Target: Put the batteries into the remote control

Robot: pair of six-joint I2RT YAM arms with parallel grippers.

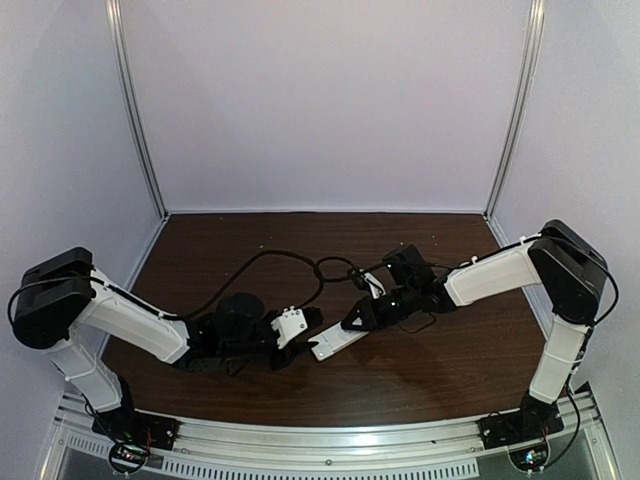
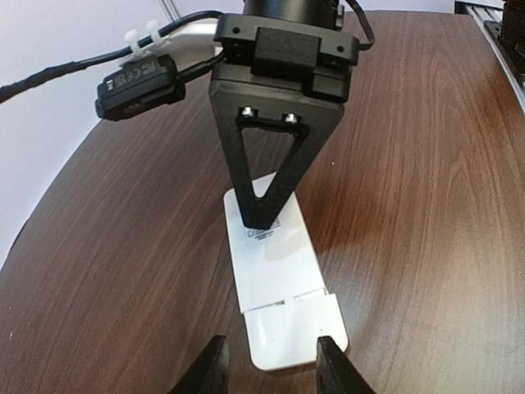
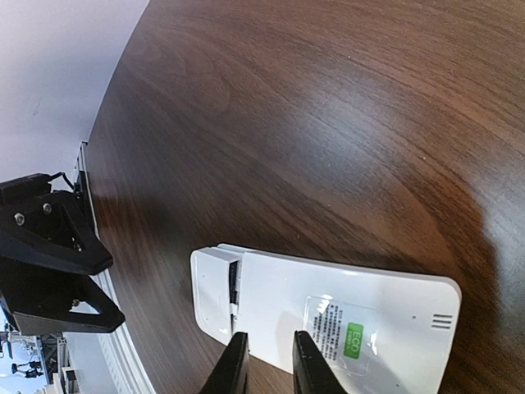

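A white remote control [image 1: 333, 342] lies back-up on the wood table, its separate end piece at the left-gripper end with a narrow dark gap beside it in the right wrist view. My left gripper is part open at that end, its fingertips just short of or over the edge, nothing visible between them. My right gripper is part open above the remote's body, near a printed label [image 3: 335, 335]. No loose batteries can be made out.
Black cables [image 1: 270, 252] arch over the table behind the grippers. The wood table [image 1: 450, 370] is clear around the remote, with white walls and a metal front rail [image 1: 330, 430].
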